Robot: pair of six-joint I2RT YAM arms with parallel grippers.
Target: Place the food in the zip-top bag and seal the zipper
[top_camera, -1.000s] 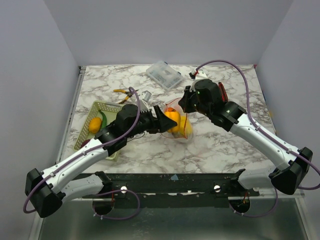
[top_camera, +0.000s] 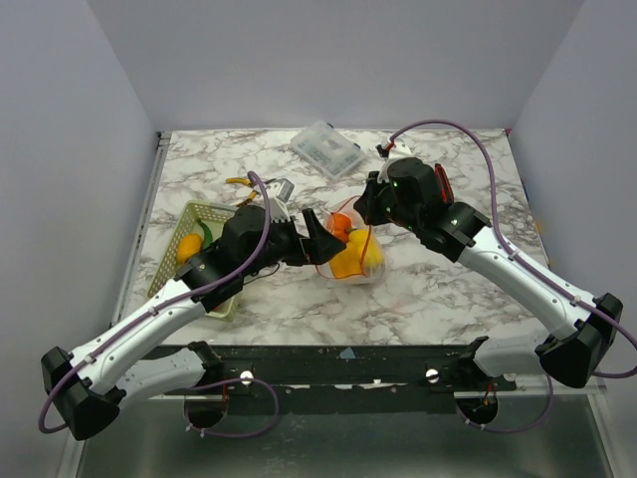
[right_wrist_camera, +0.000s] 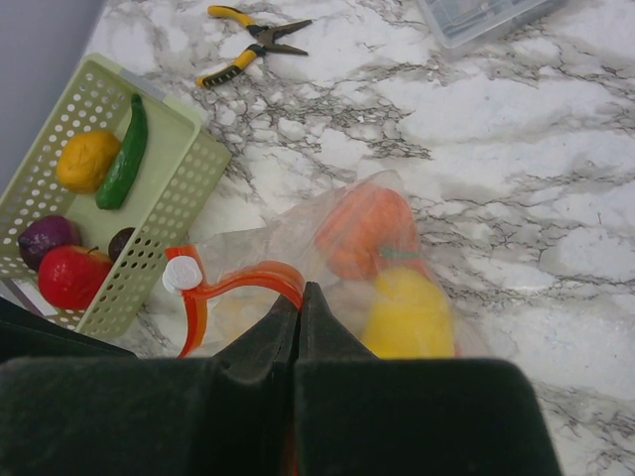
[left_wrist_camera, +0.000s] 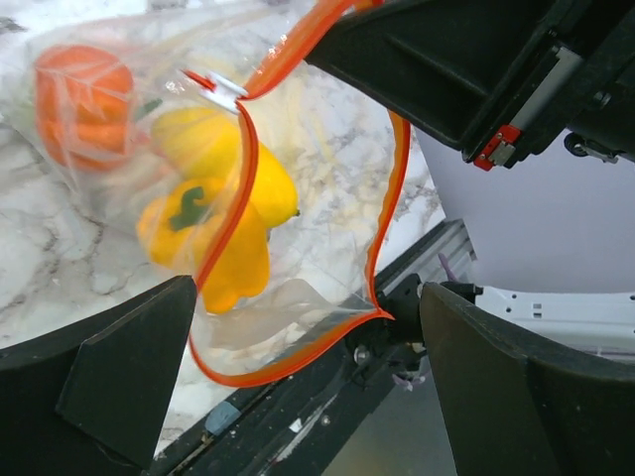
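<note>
The clear bag (top_camera: 343, 264) with orange zipper holds an orange pepper (left_wrist_camera: 84, 104) and yellow peppers (left_wrist_camera: 228, 258), seen through its plastic. My right gripper is shut on the bag's orange zipper edge, holding the mouth up. My left gripper (top_camera: 323, 234) stands open at the mouth, with nothing between its fingers; in the left wrist view the open zipper loop hangs beyond its two fingers.
A green basket (right_wrist_camera: 184, 183) at the left holds a yellow vegetable, cucumber, onion and red fruit. Pliers (right_wrist_camera: 253, 50) and a clear container (top_camera: 326, 147) lie at the back. The marble table is clear at front right.
The yellow pepper that was at my left gripper now lies inside the bag. The left gripper has opened and drawn slightly back left. The right arm has not moved.
</note>
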